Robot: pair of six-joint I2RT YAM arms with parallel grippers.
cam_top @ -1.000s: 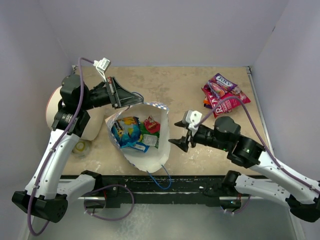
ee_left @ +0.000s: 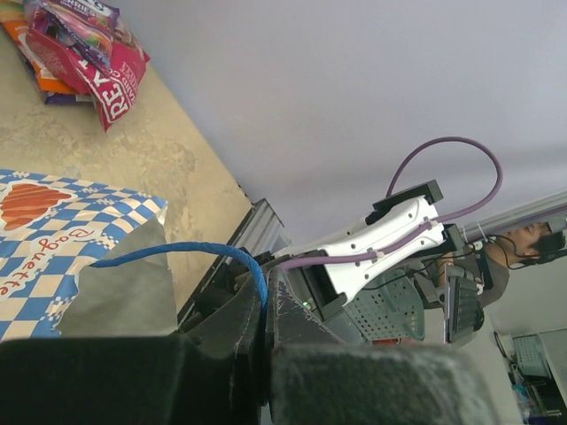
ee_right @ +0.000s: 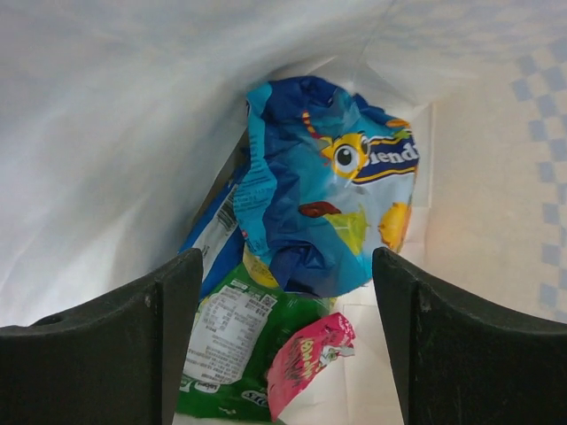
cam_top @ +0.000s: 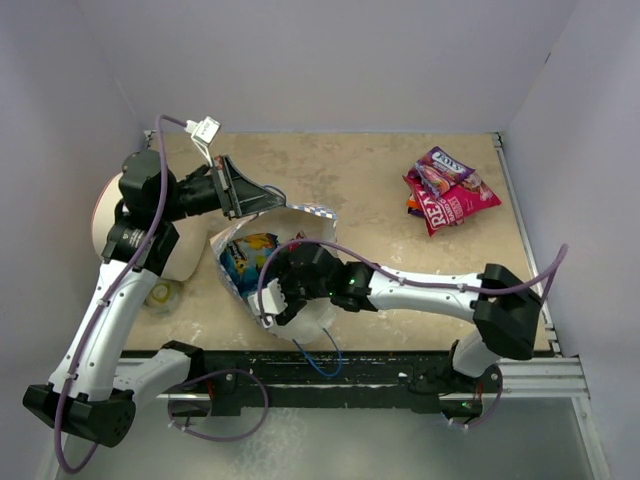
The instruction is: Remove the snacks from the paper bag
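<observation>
The checked paper bag (cam_top: 322,212) stands upright with its mouth open. My left gripper is shut on the bag's blue handle at its upper rim. My right gripper is open inside the mouth, above a blue snack packet (ee_right: 314,190), a green packet (ee_right: 226,345) and a small red one (ee_right: 314,354). In the top view my right arm hides much of these packets.
A pile of red and purple snack packets (cam_top: 455,205) lies at the back right of the table (cam_top: 360,160). A white round object (cam_top: 110,210) stands at the left. The back middle is clear.
My right gripper has moved left from beside the bag to inside its mouth, over the snacks. The left arm has not visibly moved.
</observation>
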